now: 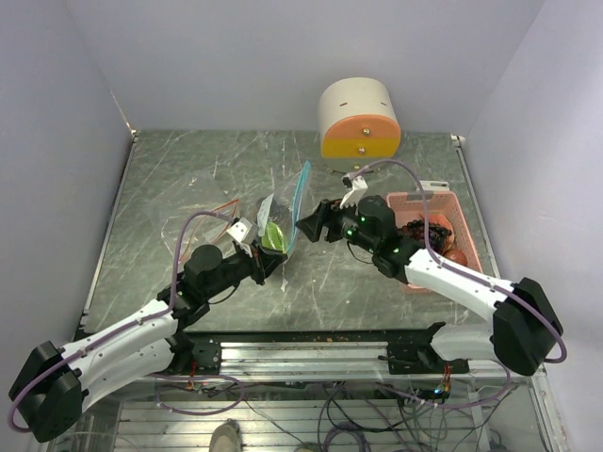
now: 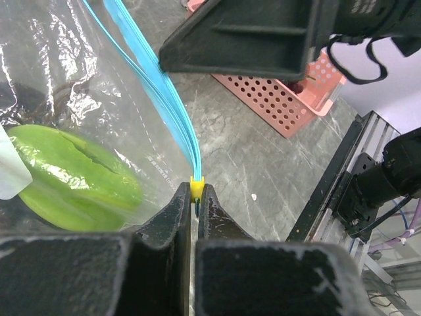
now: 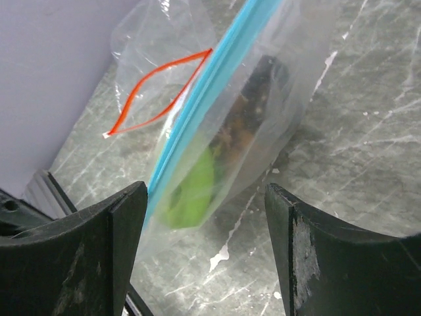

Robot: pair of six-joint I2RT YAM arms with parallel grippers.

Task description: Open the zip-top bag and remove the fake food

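A clear zip top bag point(image 3: 256, 151) with a blue zip strip point(image 2: 148, 72) stands on edge on the table. Through its film show a green fake vegetable point(image 2: 72, 178) and darker pieces behind it. The left gripper is shut on the yellow slider point(image 2: 197, 187) at the near end of the strip. My right gripper is part open at the bag's right side; in the right wrist view the blue strip passes by its left finger point(image 3: 135, 204). Whether that finger touches the strip, I cannot tell.
An empty-looking clear bag with an orange strip point(image 1: 226, 205) lies to the left. On the right is a pink basket point(image 1: 407, 201) holding fake food. A rounded drawer box point(image 1: 360, 118) stands at the back. Bare table lies in front of the bag.
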